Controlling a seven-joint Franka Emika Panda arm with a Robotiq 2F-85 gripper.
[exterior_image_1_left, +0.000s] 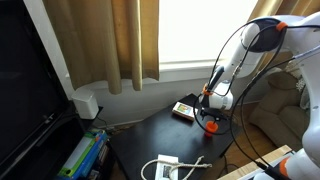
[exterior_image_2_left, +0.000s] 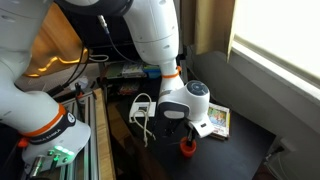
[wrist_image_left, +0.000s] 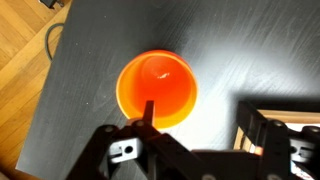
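An orange-red cup (wrist_image_left: 158, 88) stands on the dark table, its open mouth facing up in the wrist view. The same cup (exterior_image_1_left: 211, 127) is near the table's right side in exterior view 1, and the cup (exterior_image_2_left: 188, 147) shows just below the hand in exterior view 2. My gripper is open, its fingers well apart. One finger (wrist_image_left: 147, 125) overlaps the cup's lower edge in the wrist view; the other lies off to the right, beyond the cup. Whether either finger touches the cup, I cannot tell.
A shallow box (exterior_image_1_left: 184, 110) lies close by; its edge (wrist_image_left: 290, 117) reaches under the right finger in the wrist view. White cable (exterior_image_1_left: 150, 163) and a pale item (exterior_image_1_left: 167, 168) occupy the table's near side. Bare table (exterior_image_1_left: 150, 138) spreads left of the cup.
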